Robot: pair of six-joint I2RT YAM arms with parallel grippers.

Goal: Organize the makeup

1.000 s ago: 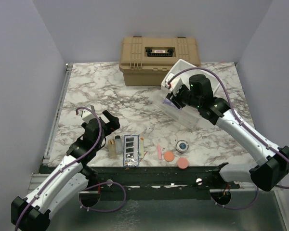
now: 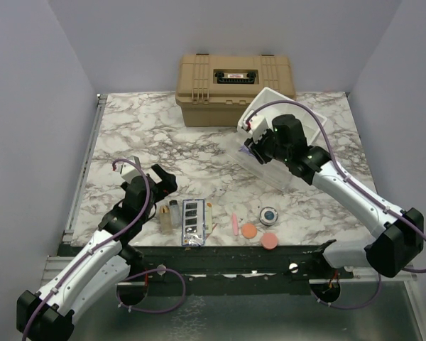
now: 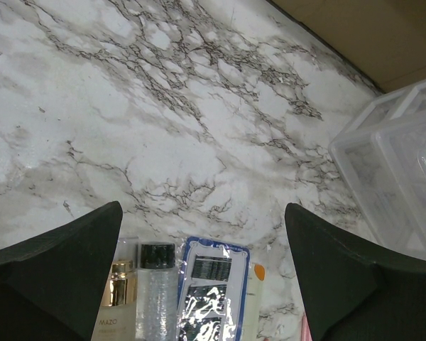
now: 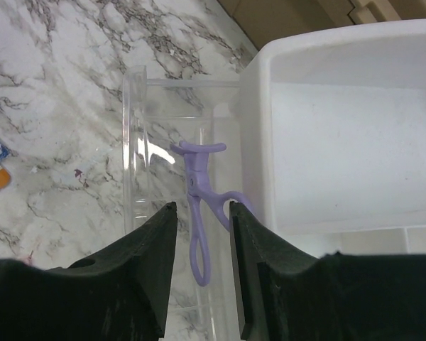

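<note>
A clear organizer (image 4: 135,156) sits at the table's right, a white bin (image 4: 341,142) on it. My right gripper hovers over a lavender scissor-like tool (image 4: 197,177) in the organizer, fingers parted, nothing visibly between them. My left gripper stands open above the front-left table, over a gold-capped bottle (image 3: 117,305), a clear bottle (image 3: 156,298) and a blue-edged packet (image 3: 209,291). In the top view, a pink stick (image 2: 234,224), orange disc (image 2: 249,231), pink disc (image 2: 269,240) and round jar (image 2: 268,216) lie along the front.
A tan toolbox (image 2: 199,106) stands at the back, close to the white bin. The middle and back left of the marble table (image 2: 149,128) are clear. Grey walls bound both sides.
The right arm has shifted very slightly over the organizer. The left arm and the items on the table look unchanged.
</note>
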